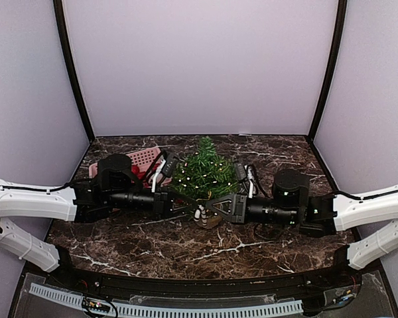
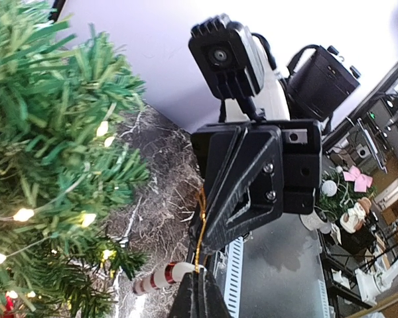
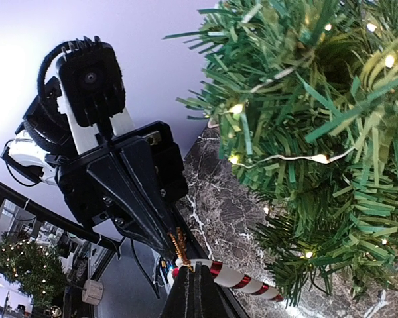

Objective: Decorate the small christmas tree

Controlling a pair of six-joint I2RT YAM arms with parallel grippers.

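The small lit tree (image 1: 205,169) stands at centre, filling much of both wrist views. In front of it my left gripper (image 1: 191,205) and right gripper (image 1: 211,205) meet nearly tip to tip. A red-and-white striped candy cane (image 2: 160,278) (image 3: 245,278) hangs between them by a gold cord (image 2: 199,245) (image 3: 180,246). The cord runs to the shut fingertips of both grippers; whether each pinches it is hard to tell. Both grippers are shut.
A pink basket (image 1: 143,158) with red items sits at the back left, partly behind the left arm. The marble table (image 1: 205,258) is clear at the front.
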